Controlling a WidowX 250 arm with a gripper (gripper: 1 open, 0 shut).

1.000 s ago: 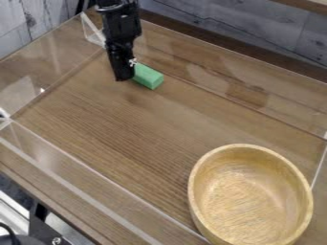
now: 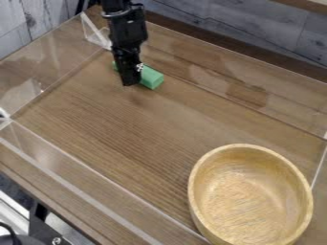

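Note:
A small green block (image 2: 148,77) lies on the wooden table near the back, left of centre. The dark robot gripper (image 2: 132,69) reaches down from the top over it, its lower parts overlapping the block, with green showing on both sides. Whether the fingers are open or shut on the block is too small and dark to tell.
A large round tan bowl (image 2: 250,191) sits at the front right. The middle and front left of the wooden table (image 2: 128,163) are bare. Raised edges border the table at the back and left.
The gripper has shifted slightly at the block, and the green block sits where it was, partly covered by the gripper.

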